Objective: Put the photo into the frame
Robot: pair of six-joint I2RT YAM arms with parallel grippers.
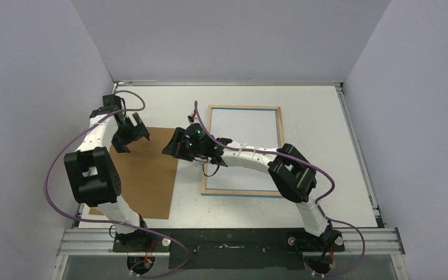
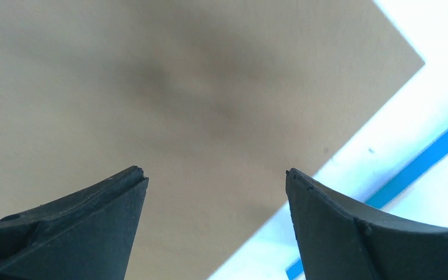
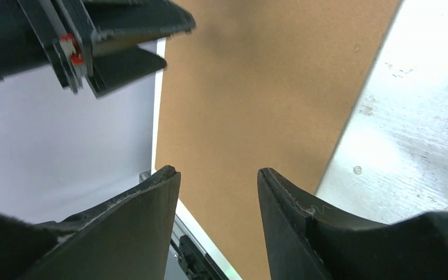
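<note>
A flat brown board (image 1: 146, 181) lies on the left part of the white table, with its right edge a short gap from the frame. The wooden frame (image 1: 242, 192) lies face up with a pale inside and a blue lower edge; no separate photo can be made out. Over the board's upper left, my left gripper (image 1: 134, 133) is open, nothing between its fingers. My right gripper stands partly open and empty near the board's right edge, its fingers apart above the brown surface.
My right forearm (image 1: 248, 157) crosses over the frame and hides part of it. The table's right side (image 1: 321, 157) is clear. A grey wall (image 1: 41, 116) rises close beside the left arm.
</note>
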